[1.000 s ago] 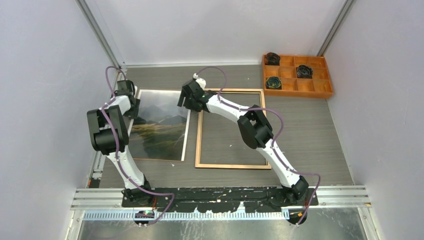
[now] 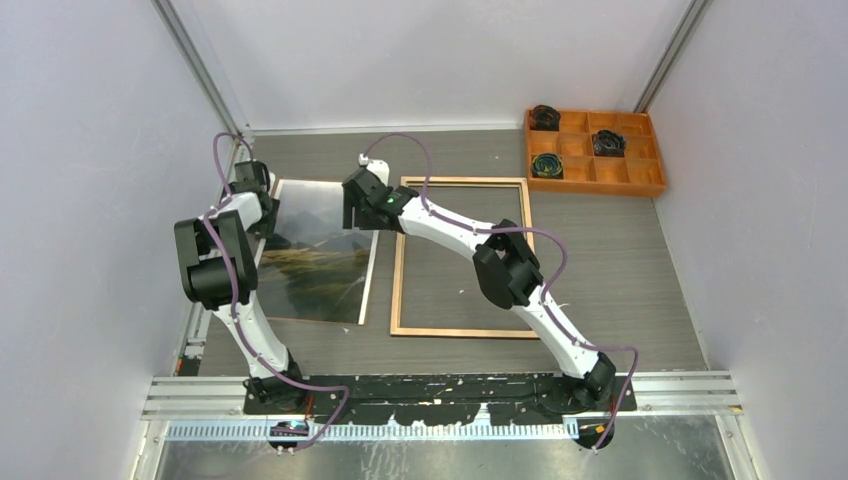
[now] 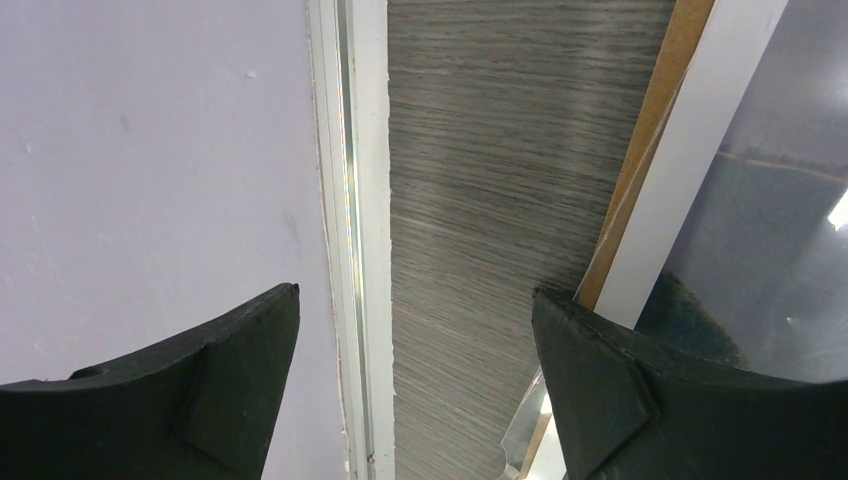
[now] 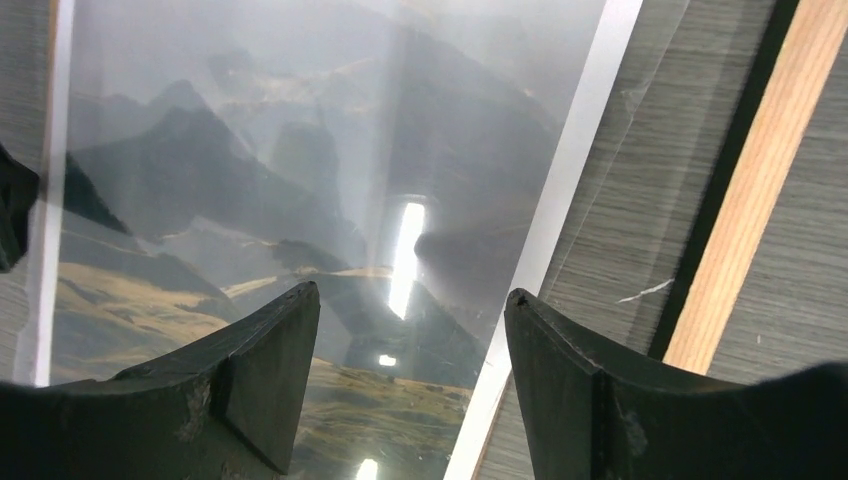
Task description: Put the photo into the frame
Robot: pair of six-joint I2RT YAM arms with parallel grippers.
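The landscape photo [image 2: 315, 270] lies on the left of the table, with white strips along its two long sides and a clear sheet over it. In the right wrist view the photo [image 4: 300, 170] runs under my right gripper, which is open and straddles the right white strip. My left gripper stands open at the photo's left side; its right finger [image 3: 600, 400] is against or over the white strip [image 3: 690, 150], contact unclear. Bare table shows between its fingers. The empty wooden frame [image 2: 398, 290] lies right of the photo, partly covered by my right arm.
An orange divided tray [image 2: 630, 172] with dark coiled items stands at the back right. The left wall [image 3: 180, 200] is close beside my left gripper. Free table [image 2: 610, 270] lies right of the frame.
My right gripper has moved left, further over the photo's right part. The photo's right edge has shifted very slightly left. The left arm and the wooden frame look unchanged.
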